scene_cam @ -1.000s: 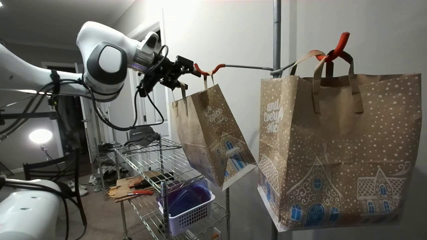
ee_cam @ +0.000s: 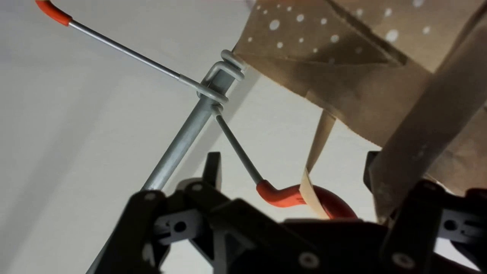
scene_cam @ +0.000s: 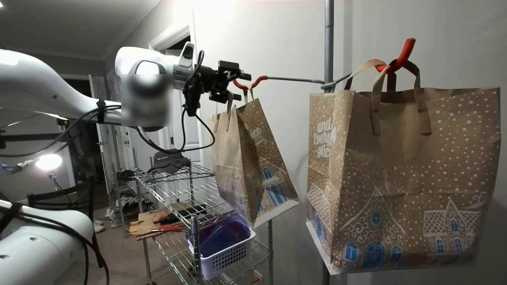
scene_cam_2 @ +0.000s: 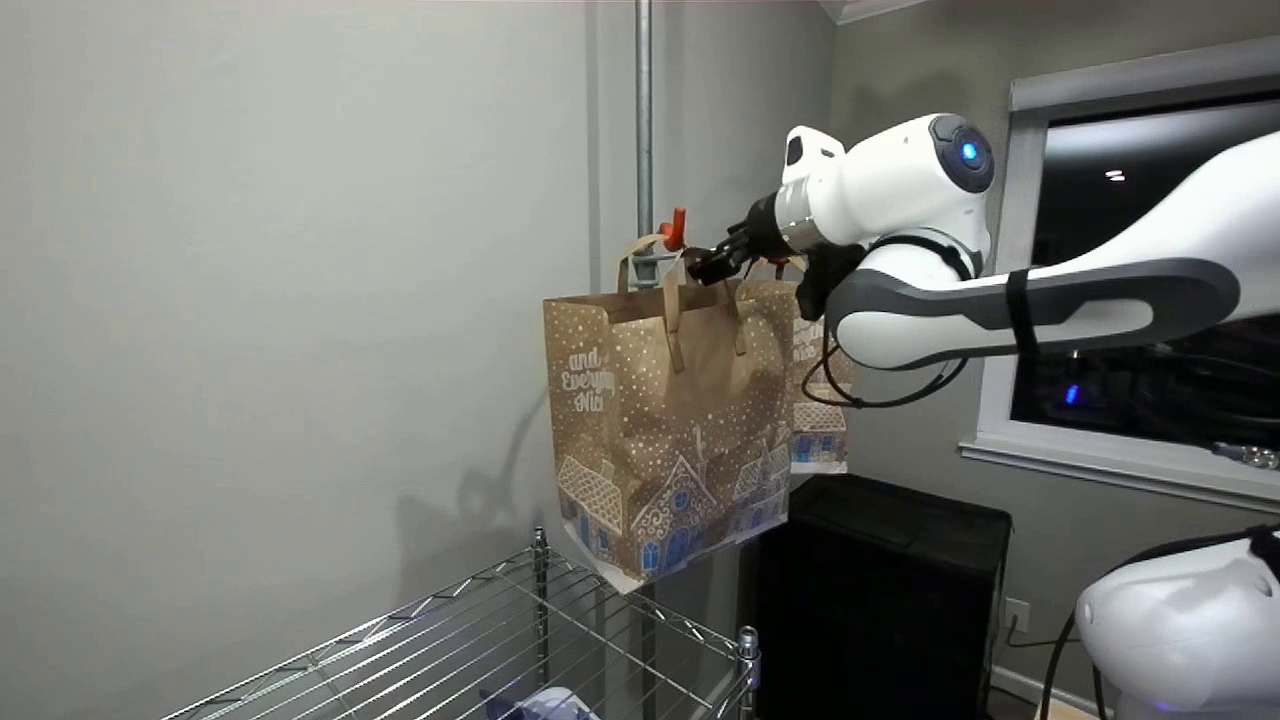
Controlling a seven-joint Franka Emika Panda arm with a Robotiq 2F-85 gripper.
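A brown paper bag (scene_cam: 266, 161) with white dots and printed houses hangs tilted beside my gripper (scene_cam: 241, 86). One of its handles (ee_cam: 319, 141) is looped over the red-tipped hook (ee_cam: 280, 197). The other handle (ee_cam: 424, 109) runs to my right finger in the wrist view and partly covers that fingertip; whether it loops fully round the finger is hard to see. My fingers stand open, one finger above the other in exterior view 1, the hook's red end close by. A second, similar bag (scene_cam: 413, 175) hangs by its handles from another red-tipped hook (scene_cam: 404, 54).
Both hooks branch from a vertical grey pole (scene_cam: 328, 42) near the wall. Below are a wire shelf rack (scene_cam: 171, 178), a dark cap (scene_cam: 170, 161) and a white basket (scene_cam: 225, 259) with blue contents. A black cabinet (scene_cam_2: 888, 540) stands behind the bags in exterior view 2.
My gripper has moved right and slightly up in exterior view 1, closer to the hook. The smaller-looking bag's free side has shifted with it, and the bag has swung slightly.
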